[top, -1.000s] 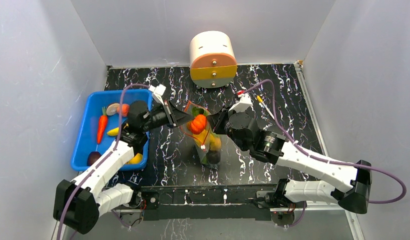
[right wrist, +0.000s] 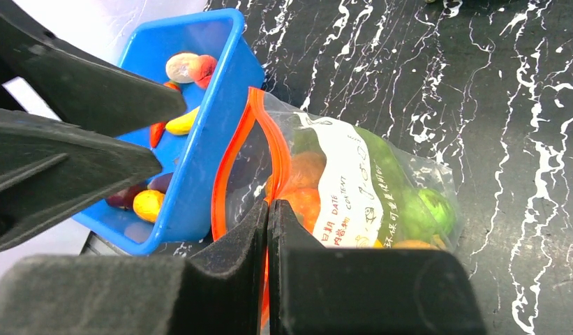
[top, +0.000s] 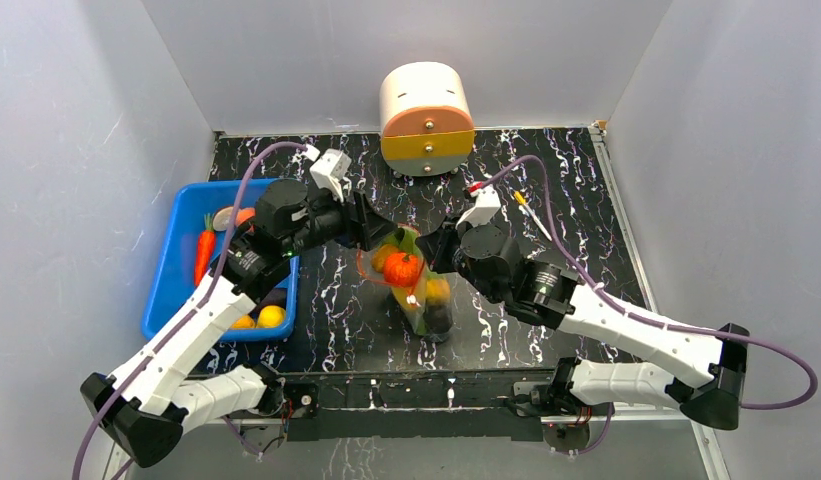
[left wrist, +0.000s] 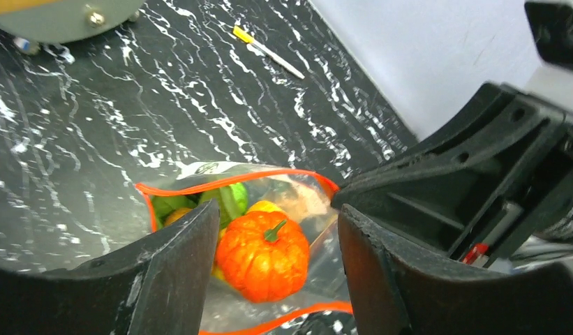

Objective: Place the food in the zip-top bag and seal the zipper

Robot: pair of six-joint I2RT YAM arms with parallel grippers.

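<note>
The clear zip top bag (top: 414, 318) stands mouth-up at mid-table, its orange-edged opening (left wrist: 227, 183) spread wide. Inside the mouth sits an orange pumpkin (left wrist: 264, 257), with green and yellow food beneath it. My left gripper is over the opening with its fingers apart; the pumpkin shows below the gap, and whether they touch is unclear. At the bag's right side, my right gripper is shut on the orange rim, which runs between its fingertips. The bag's white label (right wrist: 347, 183) faces the right wrist camera.
A blue bin (top: 158, 292) on the left holds a carrot (top: 204, 252), lemons (top: 271, 316) and other food. A toy drawer chest (top: 427, 115) stands at the back, and a yellow-tipped pen (top: 531, 215) lies back right. Bare table surrounds the bag.
My left gripper has shifted slightly right and toward the back, its fingers now spread over the mouth. The pumpkin is a little lower and to the right; the right gripper has barely moved.
</note>
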